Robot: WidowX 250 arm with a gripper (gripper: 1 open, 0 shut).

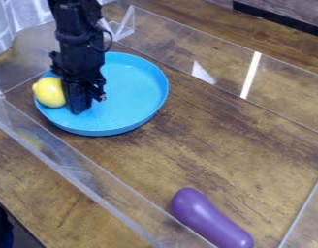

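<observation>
A blue plate [133, 107] sits at the upper left of the camera view. A yellow, rounded object [47, 91] lies at its left side. The black gripper [74, 97] reaches down over the plate beside the yellow object, its lower part dark and overlapping, so whether anything is between its fingers is hard to see.
A purple eggplant-like object [208, 215] lies at the bottom right on the wooden table [227, 126]. Clear transparent panels run along the left, top and right of the work area. The middle and right of the table are bare except for the purple eggplant-like object.
</observation>
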